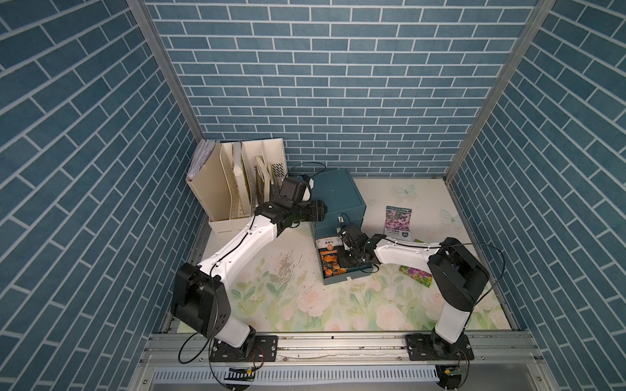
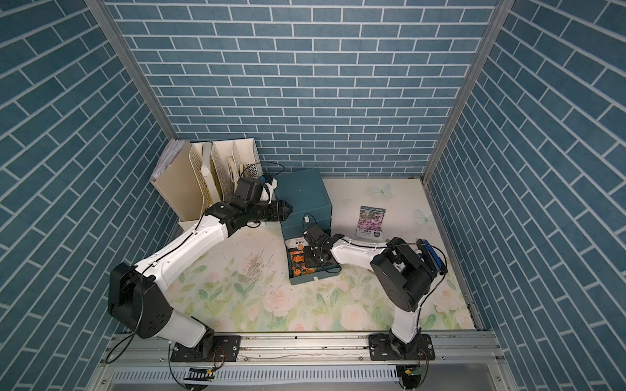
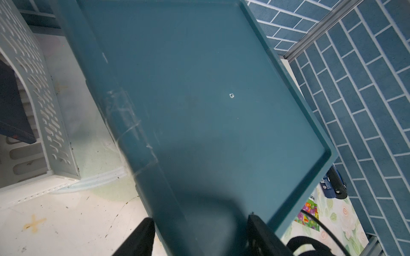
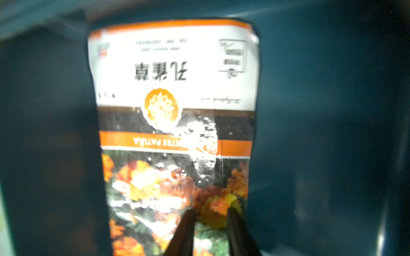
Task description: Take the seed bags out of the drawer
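Note:
The teal drawer stands pulled out at the front of the teal drawer box. Inside it lies an orange-flowered seed bag, white at the top. My right gripper is over this bag's flower picture, fingertips slightly apart; whether they touch it is unclear. My left gripper is shut on the box's upper part, its fingers either side of the teal top. A pink-flowered seed bag lies on the table right of the box, and another colourful bag lies partly under the right arm.
A cream file organiser with papers stands at the back left, beside the box. The front of the table and the back right are clear. A dark blue object at the right is mostly hidden by the right arm.

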